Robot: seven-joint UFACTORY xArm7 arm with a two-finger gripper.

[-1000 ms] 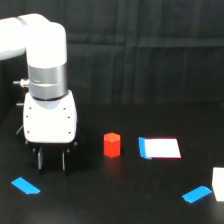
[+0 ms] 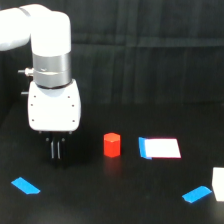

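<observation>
The white arm reaches in from the upper left, and its gripper (image 2: 55, 148) hangs above the dark table on the left, its thin fingers close together with nothing visible between them. To the right of the gripper, apart from it, sits a small red block (image 2: 112, 145).
A white card (image 2: 163, 148) with blue and red edging lies right of the block. Blue pieces lie at front left (image 2: 25, 185) and front right (image 2: 197, 194), and a white object (image 2: 218, 182) is at the right edge. The middle front of the table (image 2: 110, 195) is clear.
The arm has shifted slightly right and up, and the gripper's fingers have moved from apart to close together. The objects on the table have not moved.
</observation>
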